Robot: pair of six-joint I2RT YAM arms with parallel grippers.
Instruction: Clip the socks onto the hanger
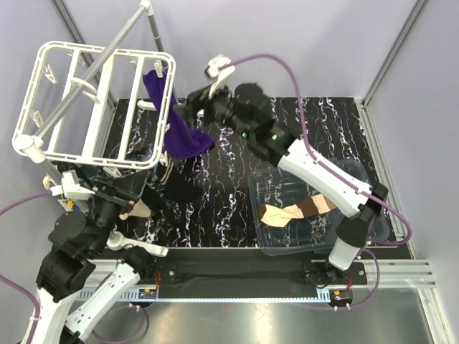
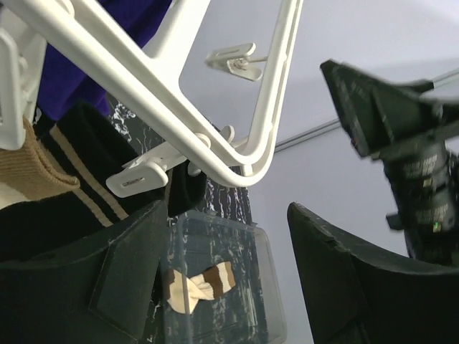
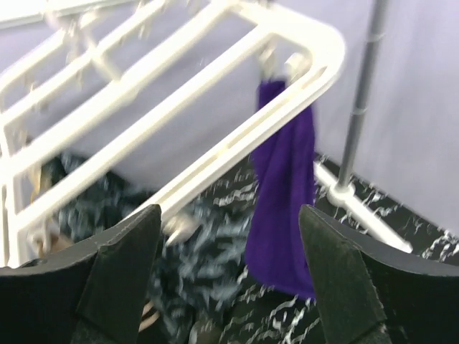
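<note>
The white hanger (image 1: 106, 84) is a tilted frame with small clips along it. A purple sock (image 1: 172, 127) hangs by its top from a clip at the hanger's right side. A black sock with tan stripes (image 2: 93, 158) hangs at the near side, close to a white clip (image 2: 140, 175). My left gripper (image 1: 136, 188) is just below the near hanger bar, open, with nothing seen between its fingers. My right gripper (image 1: 192, 109) is raised right of the purple sock, also open and empty. A beige and brown sock (image 1: 294, 211) lies in the clear bin.
The clear bin (image 1: 259, 240) sits at the right of the black marbled table (image 1: 222, 222). A grey pole (image 1: 93, 68) holds the hanger above the table. The table's middle and back right are clear.
</note>
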